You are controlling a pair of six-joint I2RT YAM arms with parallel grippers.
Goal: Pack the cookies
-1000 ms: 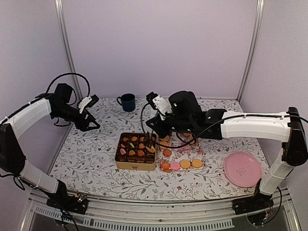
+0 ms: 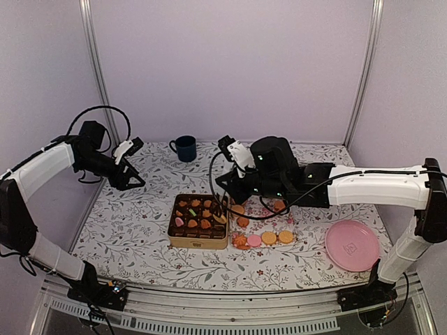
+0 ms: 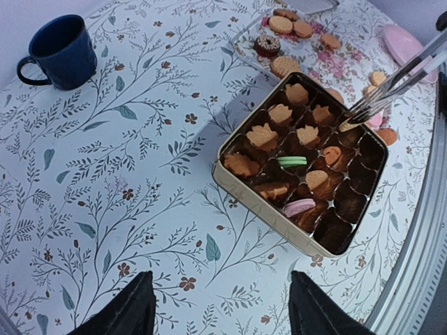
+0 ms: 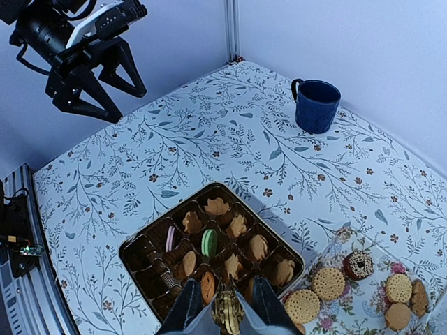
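A tan box with a dark compartment insert (image 2: 198,241) holds several cookies, among them a green macaron (image 3: 292,161) and a pink one (image 3: 298,206); some compartments are empty. My right gripper is low over the box's right side, shut on a tan cookie (image 3: 348,125) at the compartments. My left gripper (image 2: 128,180) hangs open above the left of the table, well apart from the box.
A clear tray of loose cookies (image 4: 398,276) lies right of the box. A dark blue mug (image 2: 185,149) stands at the back, a pink plate (image 2: 351,246) at the front right. The left table area is clear.
The right arm and gripper have shifted slightly right and down in the top view. The left arm has stayed still.
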